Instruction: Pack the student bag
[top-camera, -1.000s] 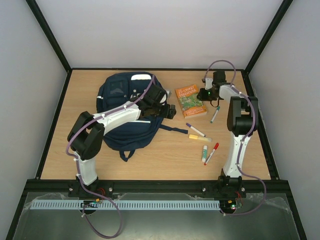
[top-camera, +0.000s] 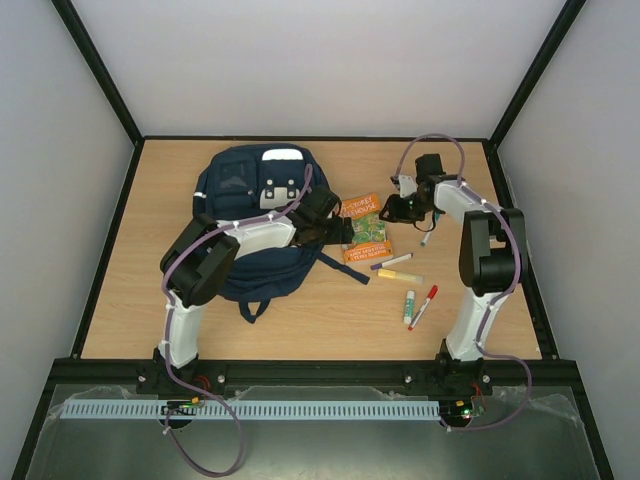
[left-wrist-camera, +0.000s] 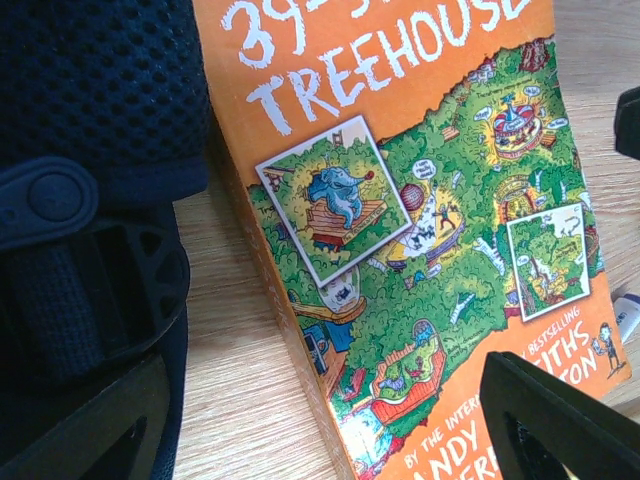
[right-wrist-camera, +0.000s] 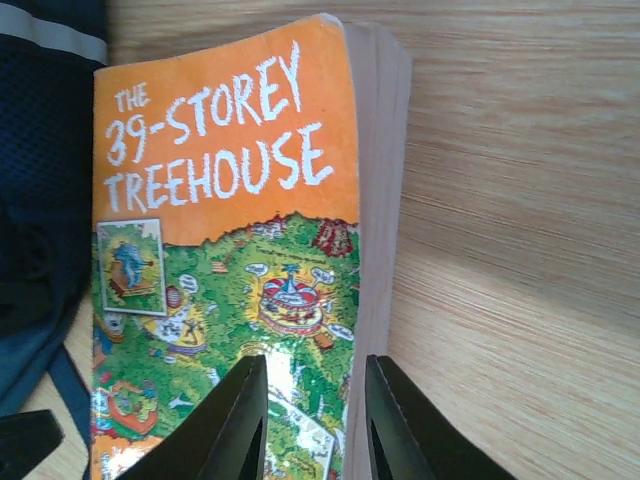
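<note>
An orange-and-green book lies flat and face up on the table, just right of the dark blue bag. My left gripper is open at the book's left side. Its fingers stand wide apart in the left wrist view, one over the cover and one by the bag's strap. At the book's right edge, my right gripper is partly open. In the right wrist view, one finger overlaps the cover and the other is by the page edge; I cannot tell whether they touch.
A purple-tipped marker, a yellow highlighter, a glue stick and a red marker lie in front of the book. Another marker is near the right arm. Bare table lies at the front and far right.
The book has slid left towards the bag, turning more upright, with my right gripper following at its right edge. The purple-tipped marker has swung round. My left gripper has edged slightly right and nearer the front.
</note>
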